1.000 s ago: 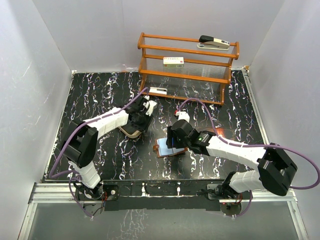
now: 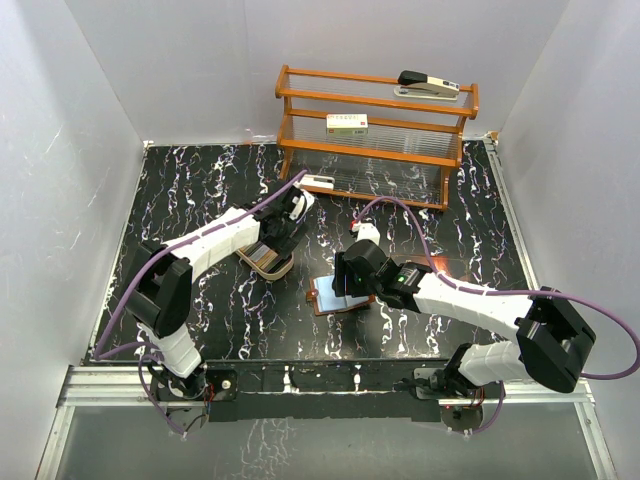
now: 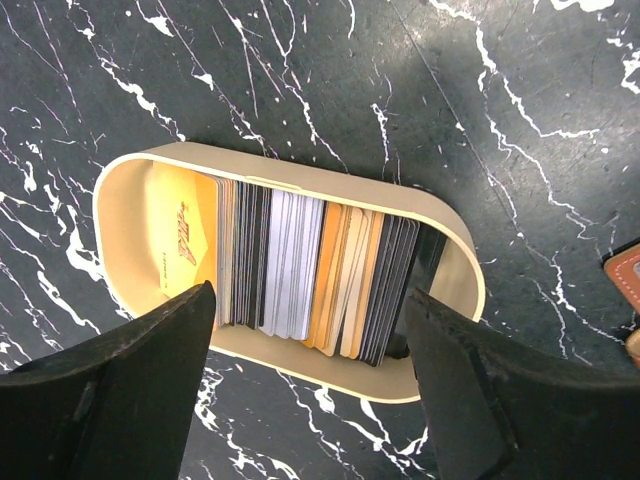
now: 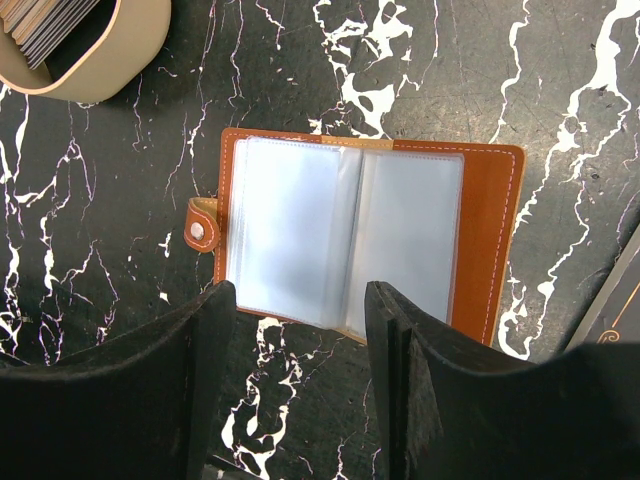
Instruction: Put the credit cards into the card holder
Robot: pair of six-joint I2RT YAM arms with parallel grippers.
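A beige oval box (image 3: 300, 178) holds a row of upright cards (image 3: 293, 265) in orange, grey, tan and black. At its left end leans a yellow-orange card (image 3: 185, 225), with bare space beside it. My left gripper hangs over the box, its fingers wide apart and empty. To the right on the table lies the card holder (image 4: 490, 235), brown leather with clear sleeves (image 4: 290, 225), spread open, its snap strap (image 4: 201, 225) sticking out leftward. Above the holder's near edge my right gripper stands open with nothing between its fingers.
A wooden rack (image 2: 375, 155) stands at the back, bearing a stapler (image 2: 427, 84) and a small box (image 2: 347, 124). A white object (image 2: 318, 182) lies at its foot. Between box and holder a narrow strip of black marbled table is free.
Over the last second my left gripper has shifted slightly over the beige box. The right arm and the card holder have stayed in place.
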